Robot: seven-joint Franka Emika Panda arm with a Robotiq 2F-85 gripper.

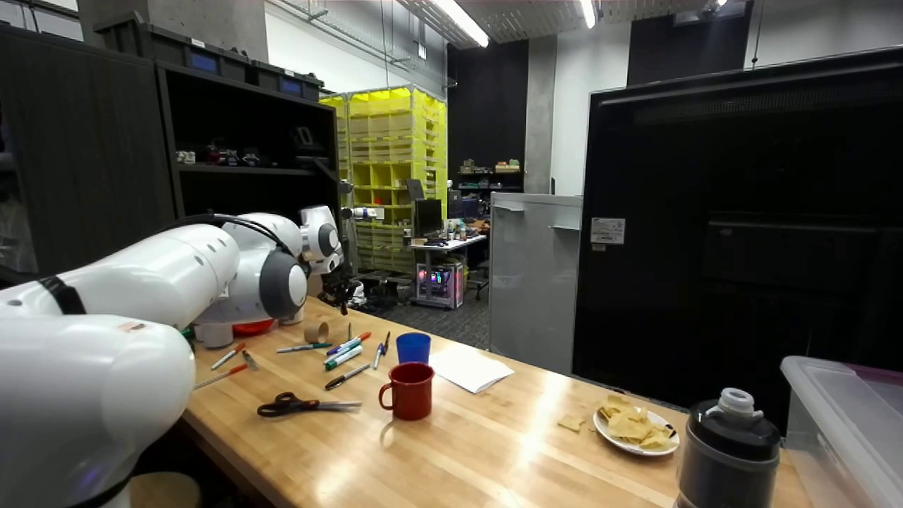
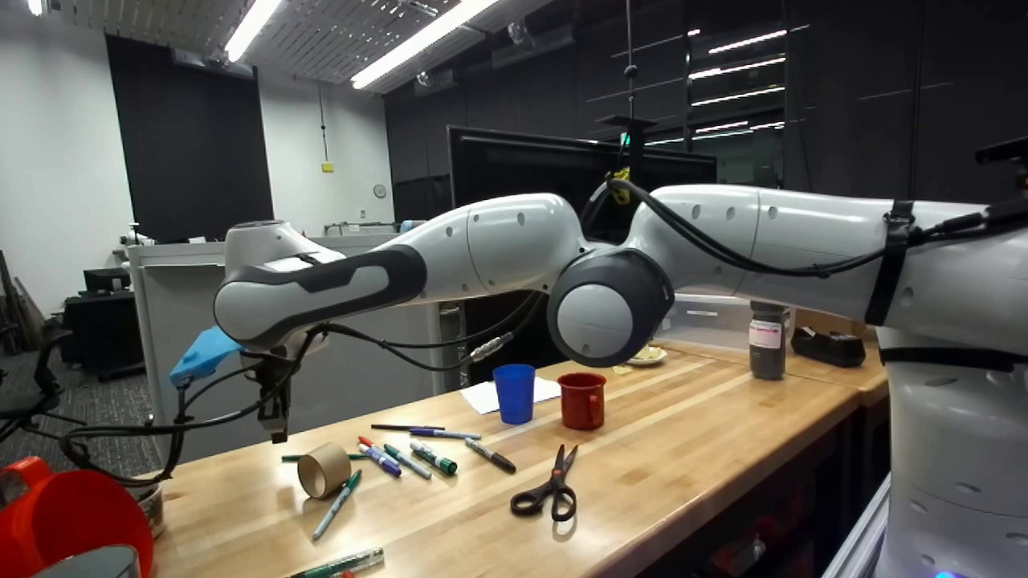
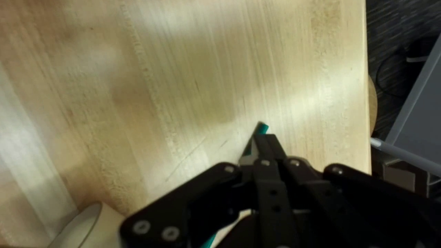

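Note:
My gripper (image 2: 279,437) is shut above the far part of the wooden table, with nothing visible between its fingers. A brown cardboard ring (image 2: 324,469) lies on its side on the table, apart from the fingertips; the wrist view catches part of this ring (image 3: 93,229) at bottom left. Below the fingers in the wrist view shows the end of a green pen (image 3: 263,128), mostly hidden by the gripper. The blue cup (image 1: 413,347) and red mug (image 1: 411,391) stand upright around mid-table, well away from my gripper.
Several pens and markers (image 1: 343,357) lie scattered between the ring and the cups. Black-handled scissors (image 1: 288,406) rest near the front edge. White paper (image 1: 470,369) and a plate of chips (image 1: 602,423) are farther right. A red container (image 2: 87,525) stands beyond the ring.

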